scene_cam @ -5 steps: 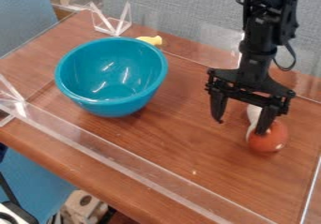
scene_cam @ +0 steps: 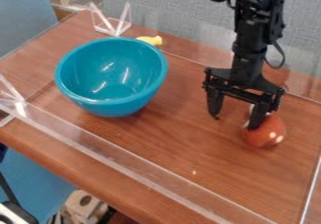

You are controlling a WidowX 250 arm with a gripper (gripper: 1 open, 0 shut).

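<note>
My black gripper (scene_cam: 236, 100) hangs open over the right part of the wooden table (scene_cam: 150, 162), its right finger reaching down beside a red ball-like object (scene_cam: 265, 134). Whether that finger touches it is unclear. A teal bowl (scene_cam: 111, 70) stands to the left, apart from the gripper.
A small yellow object (scene_cam: 152, 40) lies behind the bowl. Clear barriers line the table's edges. The middle and front of the table are free.
The gripper has moved slightly left, and its tilt has shifted a little. The bowl looks unmoved, but the red object has rolled a little.
</note>
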